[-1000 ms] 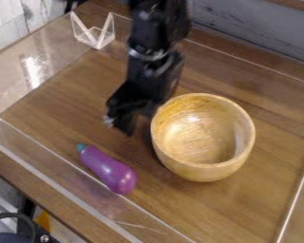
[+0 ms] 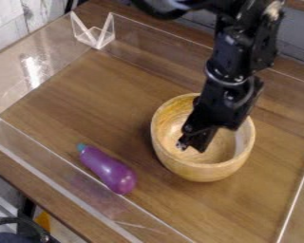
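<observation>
My black gripper [image 2: 208, 133] reaches down into the yellow wooden bowl [image 2: 203, 167], its fingertips over the bowl's inside, left of centre. Whether it is open or shut, or has anything between its fingers, is hard to tell. A purple toy eggplant [image 2: 106, 169] with a teal tip lies on the table, left of the bowl and toward the front.
The wooden table [image 2: 79, 114] is otherwise clear at the left and middle. A clear plastic piece [image 2: 94, 32] stands at the back left. The table's edge runs along the lower left.
The gripper has moved right from beside the bowl's back left to down inside it. The eggplant and bowl look unmoved.
</observation>
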